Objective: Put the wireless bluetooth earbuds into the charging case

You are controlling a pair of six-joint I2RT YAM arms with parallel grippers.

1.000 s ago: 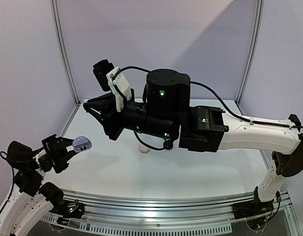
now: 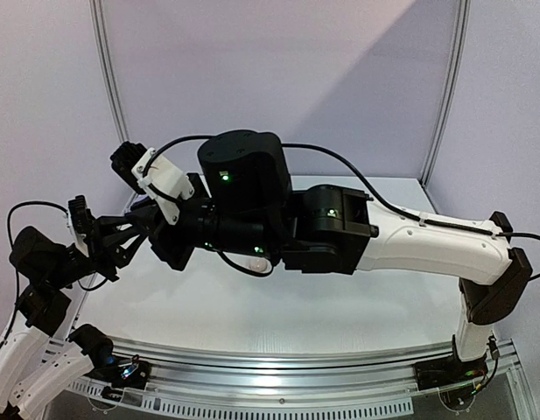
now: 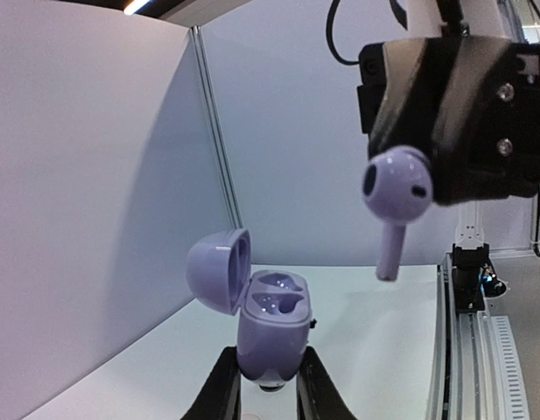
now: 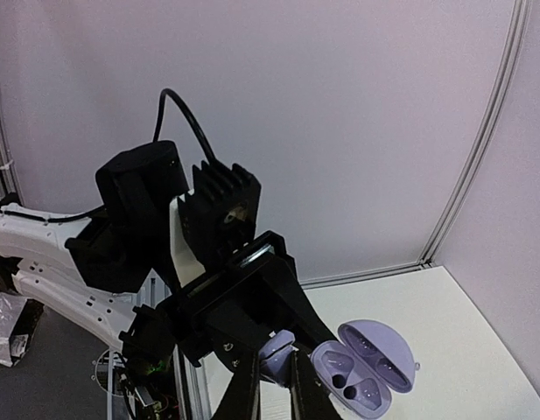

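In the left wrist view the purple charging case [image 3: 274, 328] stands upright with its lid [image 3: 219, 271] flipped open, and my left gripper is shut on its lower body. Both earbud sockets look empty in the right wrist view, where the case [image 4: 361, 381] is just right of my right gripper. That gripper is shut on a purple earbud [image 4: 277, 354]. From the left wrist view, the earbud [image 3: 397, 197] hangs stem down, above and to the right of the case, not touching it. In the top view the right arm hides the case.
The white table [image 2: 296, 315] is mostly clear. A small pale round thing [image 2: 258, 264] lies on it, partly covered by the right arm in the top view. Walls stand close at the left and back.
The left gripper turned and rose, bringing the case upward from its earlier pose. My right arm has swung left and down, so its gripper now overlaps the left one and covers the case.
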